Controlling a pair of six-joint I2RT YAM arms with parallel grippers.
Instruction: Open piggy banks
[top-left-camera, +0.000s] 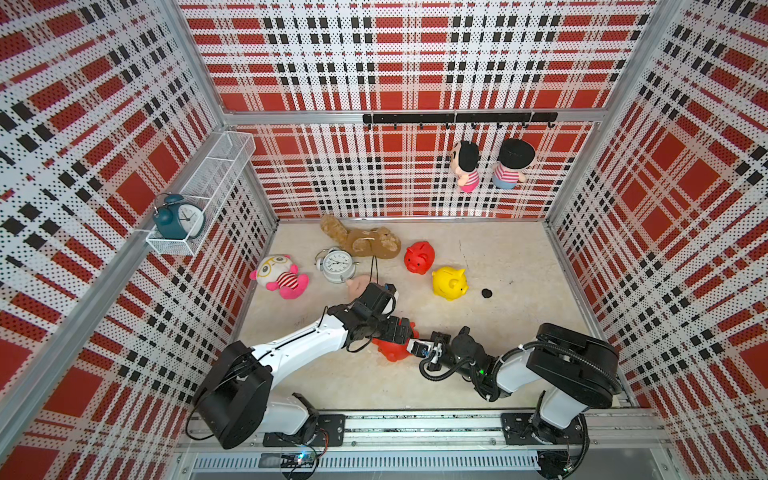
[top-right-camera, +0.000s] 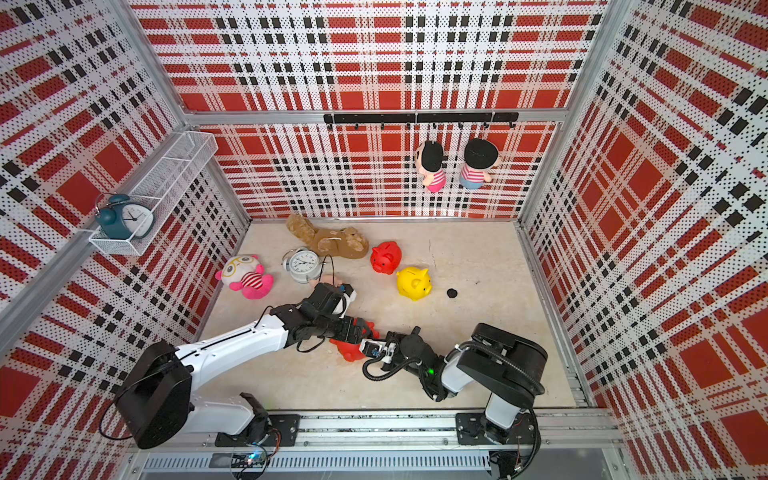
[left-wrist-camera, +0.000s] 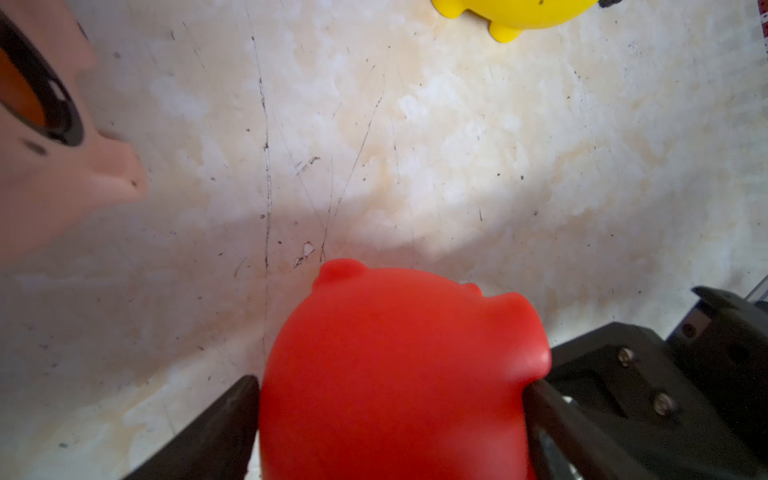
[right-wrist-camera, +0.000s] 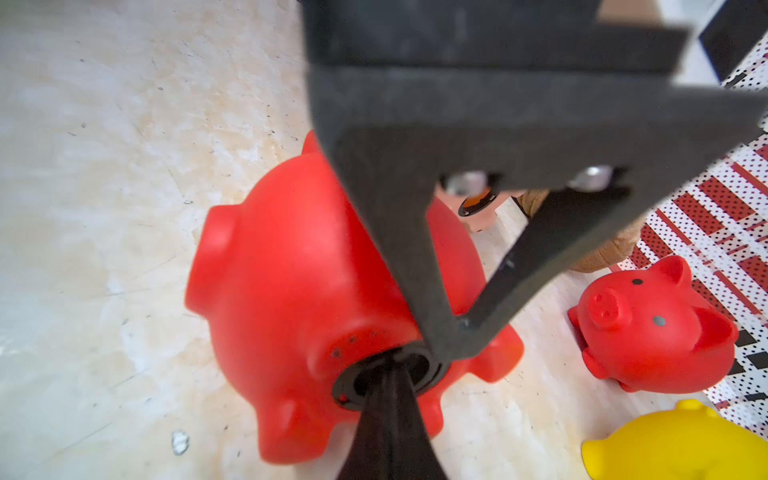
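Observation:
A red piggy bank (left-wrist-camera: 400, 368) lies on its side between my grippers. My left gripper (top-left-camera: 397, 328) is over it, fingers open either side of its body in the left wrist view; whether they touch it is unclear. The right wrist view shows a dark ring (right-wrist-camera: 348, 396) in the bank's belly, with my right gripper's shut finger tips at that opening. The right gripper (top-right-camera: 368, 347) comes from the right. A second red piggy bank (top-left-camera: 418, 257) and a yellow one (top-left-camera: 449, 282) stand behind.
A pink piggy bank (left-wrist-camera: 56, 192) is beside the left gripper, partly hidden from above. A silver clock (top-left-camera: 337, 265), pink plush (top-left-camera: 280, 280) and brown plush (top-left-camera: 376, 244) lie at back left. A small black disc (top-left-camera: 486, 293) lies on the clear right side.

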